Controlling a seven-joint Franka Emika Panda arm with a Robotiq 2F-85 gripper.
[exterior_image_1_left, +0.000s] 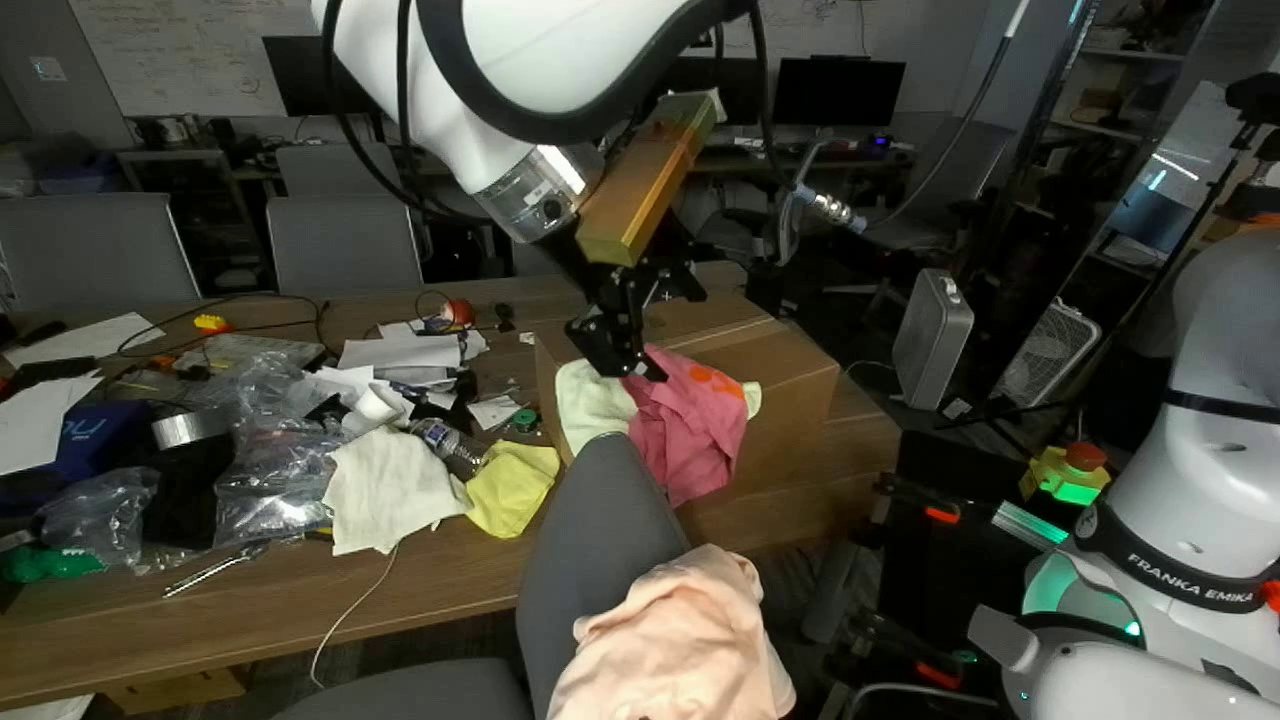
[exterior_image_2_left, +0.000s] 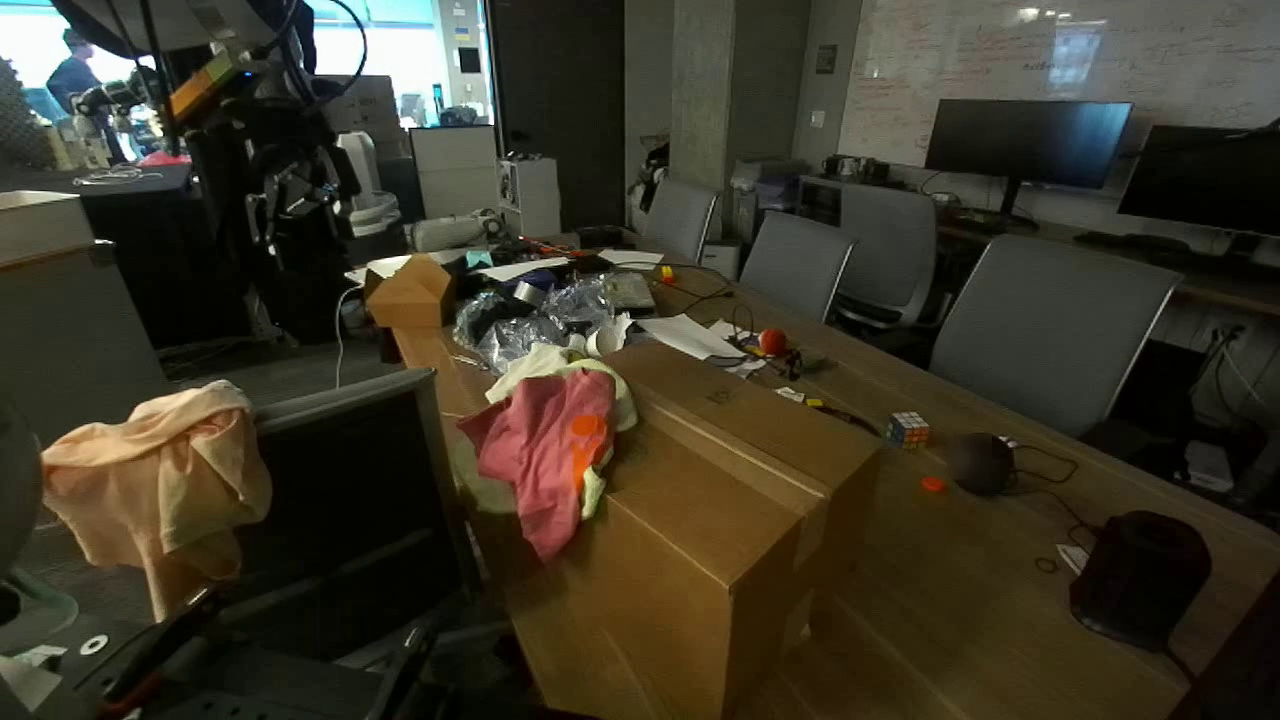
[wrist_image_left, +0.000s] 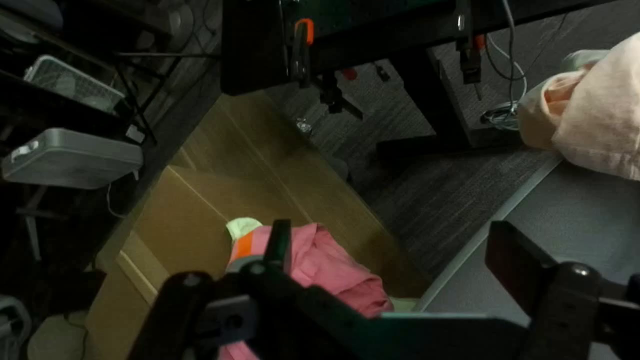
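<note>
My gripper (exterior_image_1_left: 642, 342) stands open above the cardboard box, close to the pink cloth in exterior view 1. In the wrist view the two dark fingers (wrist_image_left: 279, 245) are wide apart, and no cloth shows held between them. The pink cloth (exterior_image_1_left: 687, 420), with an orange patch, drapes over the edge of the cardboard box (exterior_image_2_left: 708, 528). Under it lies a pale yellow-green cloth (exterior_image_1_left: 590, 402). A peach cloth (exterior_image_1_left: 678, 636) hangs over the back of a grey chair (exterior_image_1_left: 596, 528). Whether my fingers touch the pink cloth I cannot tell.
A white cloth (exterior_image_1_left: 390, 486) and a yellow cloth (exterior_image_1_left: 512, 486) lie on the table, left of the box. Plastic bags (exterior_image_1_left: 270, 456), papers and tools crowd the table's left side. The chair back rises in front of the box.
</note>
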